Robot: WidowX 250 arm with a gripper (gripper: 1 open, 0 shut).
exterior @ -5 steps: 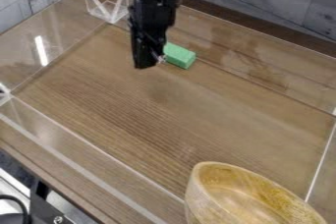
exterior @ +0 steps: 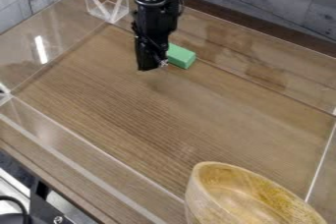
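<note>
The black robot arm reaches down from the top centre to the wooden table, its gripper (exterior: 151, 58) low over the surface at the upper middle. Just right of it lies a green block (exterior: 179, 57), partly hidden behind the gripper. Whether the fingers are open or shut, and whether anything is between them, is too small to tell.
A large yellow bowl (exterior: 243, 196) sits at the bottom right. Clear plastic pieces stand along the left and top-left edges. The middle and right of the wooden table (exterior: 157, 130) are otherwise clear.
The arm and gripper have moved slightly to the right and down in the view since a second ago. The green block looks unmoved.
</note>
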